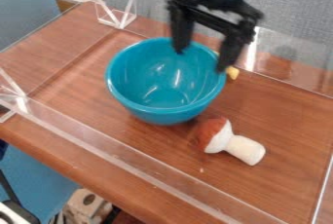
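Observation:
My black gripper (208, 35) hangs over the back part of a teal bowl (163, 96), blurred, its fingers spread apart with nothing visible between them. The bowl is empty where it shows. A red-capped white mushroom toy (232, 141) lies on its side to the right front of the bowl. A small yellow object (232, 73) sits behind the bowl's right side, partly hidden by the gripper.
The wooden table (78, 72) is clear to the left of the bowl and at the front right. Clear brackets stand at the back left and left edge. A grey wall rises behind.

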